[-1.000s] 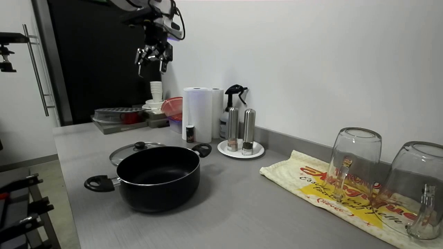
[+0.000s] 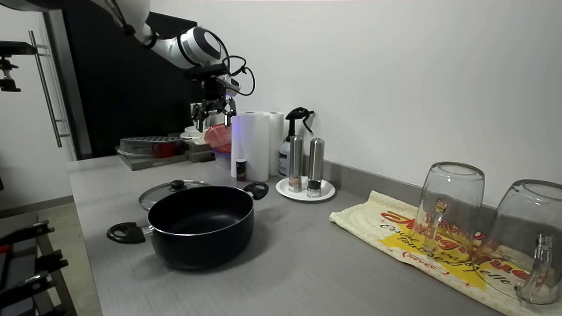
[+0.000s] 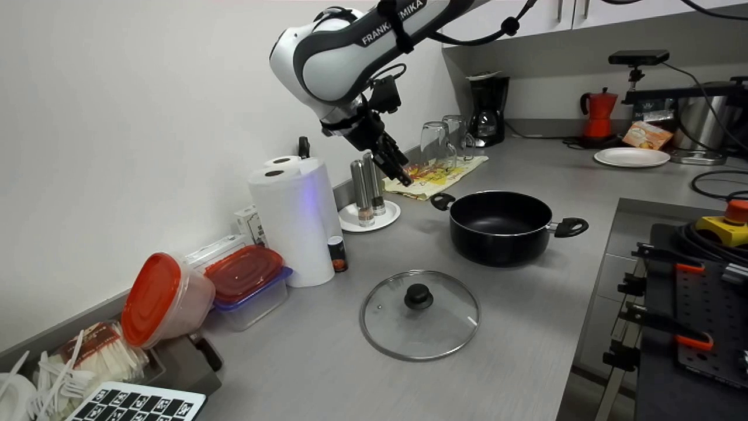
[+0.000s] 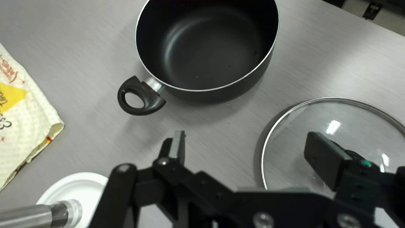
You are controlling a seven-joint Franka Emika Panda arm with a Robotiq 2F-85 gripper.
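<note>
My gripper (image 2: 214, 120) hangs in the air above the counter, its fingers spread with nothing between them. The wrist view shows the open gripper from above, one of its fingers (image 4: 324, 159) overlapping the glass lid in the picture. A black two-handled pot (image 3: 501, 235) stands uncovered on the counter, and its visible inside looks empty. Beside the pot lies the clear glass lid (image 3: 421, 330), flat, with its black knob (image 3: 418, 296) upward. Two steel grinders (image 2: 296, 163) stand on a small white plate (image 2: 329, 190) near the wall.
Paper towel rolls (image 3: 291, 217) and a small dark shaker (image 3: 337, 254) stand by the wall, with plastic containers (image 3: 253, 309) further along. Upside-down glass mugs (image 2: 448, 210) rest on a printed cloth (image 2: 376, 210). In front of the cloth, the counter (image 2: 316, 268) is clear.
In exterior view 1, my gripper has come lower and to the right, and more of the arm shows. The pot, lid and other counter items have not moved.
</note>
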